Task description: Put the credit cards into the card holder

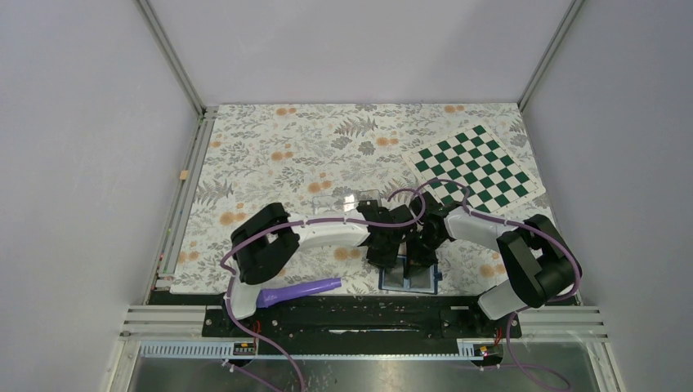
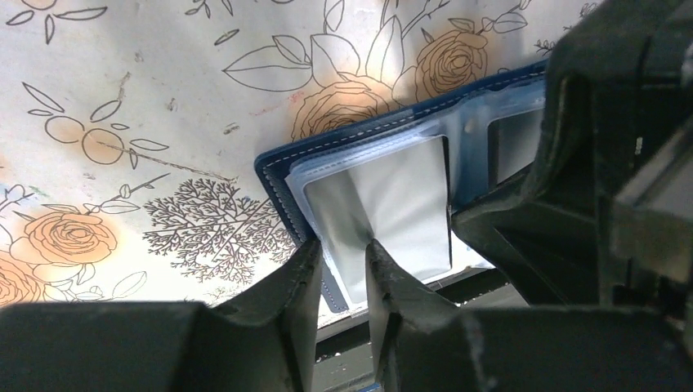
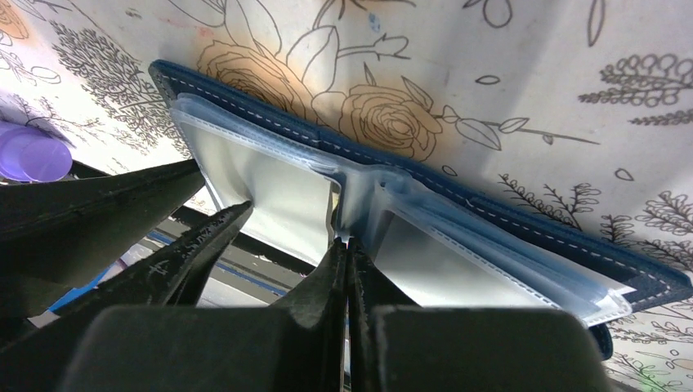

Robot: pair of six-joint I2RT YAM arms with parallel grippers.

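The open blue card holder [image 1: 394, 282] lies at the table's front edge, its two clear-sleeved pockets showing pale inserts [image 2: 409, 208]. My left gripper stands part open over the left pocket, its tips at that pocket's outer side with a gap between them and no card visible in it. My right gripper is shut at the middle fold between the pockets, nothing visible between its fingers. Whether the pale inserts are cards I cannot tell.
A green checkered board [image 1: 474, 163] lies at the back right. A purple tube [image 1: 306, 289] lies front left. Clear items behind the left arm are partly hidden. The back left of the table is free.
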